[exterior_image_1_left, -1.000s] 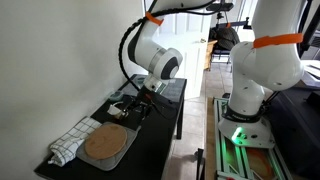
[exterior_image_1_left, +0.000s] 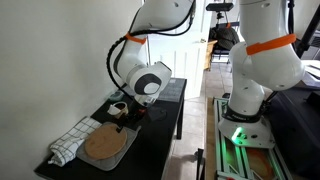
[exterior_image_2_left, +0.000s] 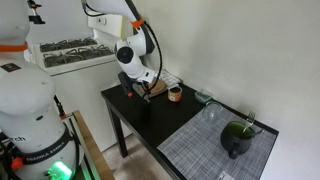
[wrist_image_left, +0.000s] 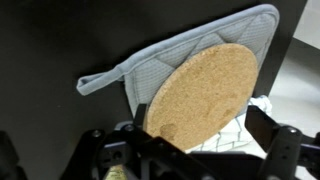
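My gripper stands open over the round cork board (wrist_image_left: 205, 95) in the wrist view, with nothing held between its fingers. The board lies on a grey quilted pot holder (wrist_image_left: 180, 50) with a hanging loop. In exterior view 1, the gripper (exterior_image_1_left: 130, 118) hangs just right of the cork board (exterior_image_1_left: 105, 140), above the black table. How high it is over the table is hard to tell. From the other side, the gripper (exterior_image_2_left: 136, 88) partly hides the board.
A checked white cloth (exterior_image_1_left: 72, 142) lies left of the board. A small jar (exterior_image_2_left: 175, 94) stands behind the gripper. Farther along the table are a clear glass (exterior_image_2_left: 210, 114) and a black pot, green inside, on a grey mat (exterior_image_2_left: 195, 146). The black tabletop's front middle is clear.
In exterior view 1 the arm and open gripper have moved left, closer to the cork board. The board, pot holder and cloth have stayed in place.
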